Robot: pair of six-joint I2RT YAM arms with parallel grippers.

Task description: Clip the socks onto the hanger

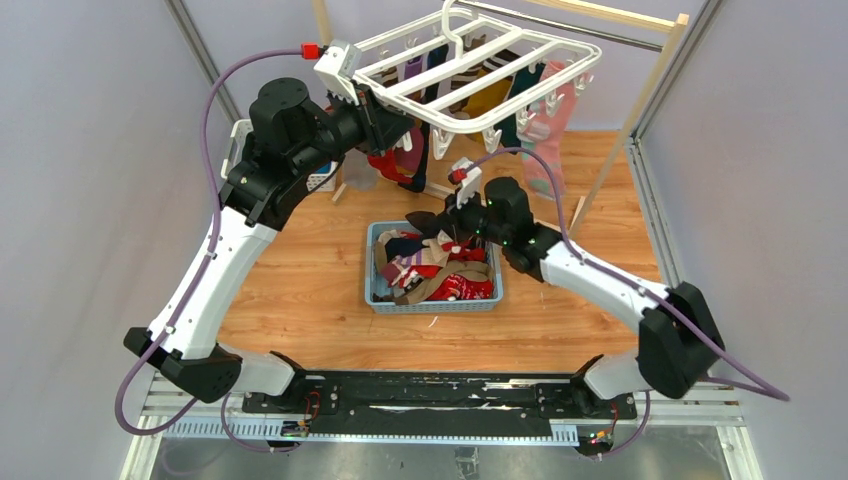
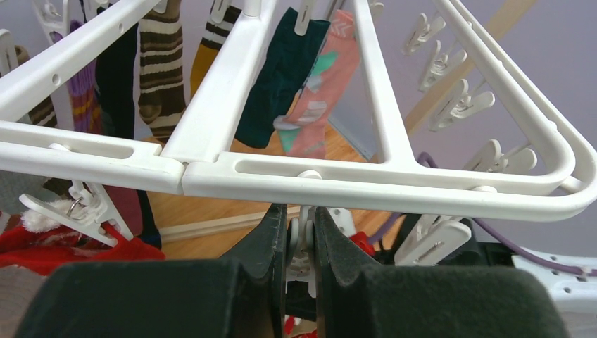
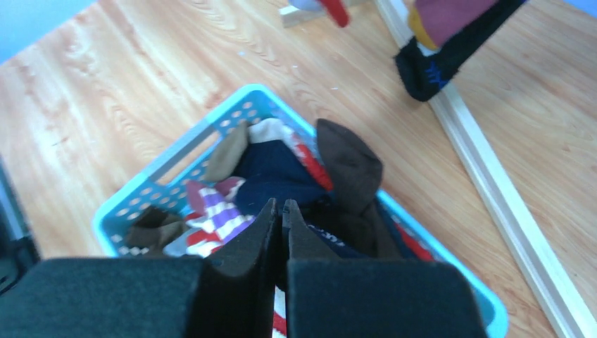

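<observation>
The white hanger hangs at the top, with several socks clipped under it. My left gripper is at its front rail and shut on a white clip there; the clip's mouth is mostly hidden by the fingers. Below, a blue basket holds a heap of socks, a dark brown sock lying over its far rim. My right gripper is over the basket, its fingertips together in front of the heap. No cloth shows clearly between them.
Empty clips line the hanger's right side. A pink sock hangs near the wooden frame on the right. A pale wooden bar runs along the floor beyond the basket. Bare floor lies left of the basket.
</observation>
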